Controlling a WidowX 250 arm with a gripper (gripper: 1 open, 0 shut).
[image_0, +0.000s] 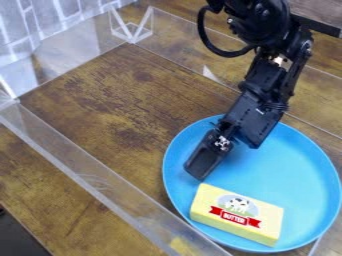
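Observation:
A black robot arm comes down from the top right to my gripper (206, 160), which is low over the left part of a blue plate (294, 180). The gripper looks shut, with nothing visible between its dark fingers; whether it touches the plate is hard to tell. A pale yellow butter box (237, 215) with a red label lies on the front of the plate, in front of the gripper and apart from it.
Bare wooden table (114, 110) fills the left and middle. Clear plastic walls run along the left side, with a white tiled surface at the top left.

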